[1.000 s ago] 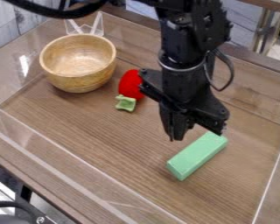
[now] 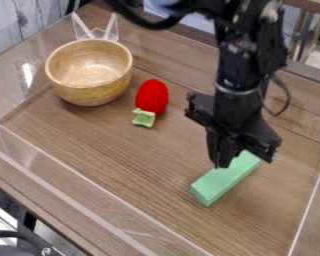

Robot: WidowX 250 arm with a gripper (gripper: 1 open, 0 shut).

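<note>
My black gripper (image 2: 222, 140) is shut, pointing down over the middle right of the wooden table, with nothing visible between its fingers. Just below it lies a flat light-green rectangular block (image 2: 224, 180), set diagonally. Left of the arm, a red oval object (image 2: 152, 95) lies with a small pale-green piece (image 2: 144, 117) just in front of it.
A wide wooden bowl (image 2: 96, 74) stands at the upper left. The table (image 2: 83, 180) is bare across the lower left and along the right side.
The arm has moved to the right and slightly down, uncovering more of the red object. The objects on the table appear unmoved.
</note>
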